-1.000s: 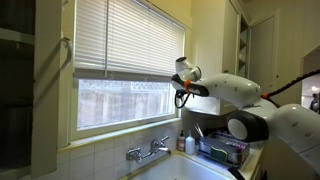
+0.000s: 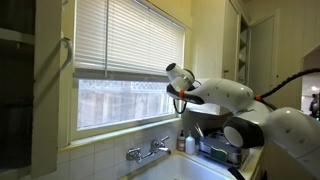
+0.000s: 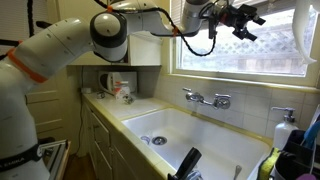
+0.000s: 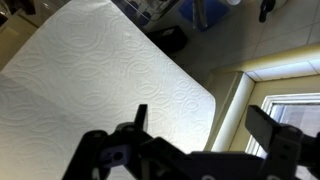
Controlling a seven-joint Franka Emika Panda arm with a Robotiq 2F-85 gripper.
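My gripper is open in the wrist view, its dark fingers [image 4: 262, 128] wide apart with nothing held between them. Beyond them a white quilted sheet, like paper towel [image 4: 110, 65], fills much of the left side; whether it touches the fingers I cannot tell. Exterior view 2 has the gripper [image 3: 245, 20] high above the sink, before the window blind. A white rounded thing [image 3: 304, 32], perhaps the same towel, hangs to its right. Seen from exterior view 1, the gripper end [image 2: 176, 80] is beside the window's right side.
Below lies a white sink [image 3: 200, 140] with a wall faucet [image 3: 207, 99]. A soap bottle [image 3: 284, 128] and a dish rack [image 2: 222, 148] stand near its end. Wall cabinets [image 2: 216, 40] flank the arm, which reaches out over the sink.
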